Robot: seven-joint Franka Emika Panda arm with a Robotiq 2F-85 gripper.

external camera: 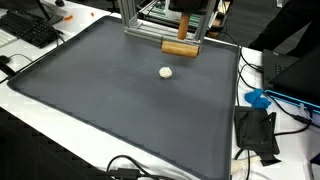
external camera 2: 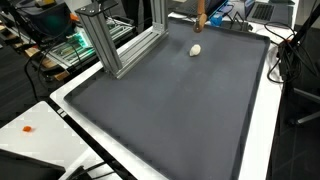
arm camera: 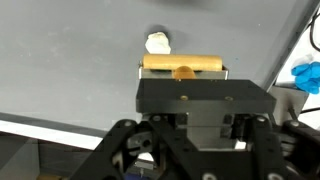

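Observation:
A wooden mallet with a cylindrical head [external camera: 180, 48] hangs head down from my gripper [external camera: 187, 6], which is shut on its orange handle [external camera: 183, 27]. At the top edge of exterior view 2, the handle [external camera 2: 201, 12] and head also show, but the gripper is out of frame. Seen from the wrist, the mallet head [arm camera: 183, 62] lies crosswise beyond the dark gripper body, which hides most of the handle. A small cream-coloured, rounded object [external camera: 165, 72] rests on the grey mat, close to the head but apart from it in the wrist view [arm camera: 157, 43].
A metal frame [external camera: 155, 33] stands at the mat's far edge. Blue and black items [external camera: 257, 98] and cables lie beyond the mat's right side. A keyboard [external camera: 29, 29] is at the far left. Most of the grey mat [external camera: 130, 115] is bare.

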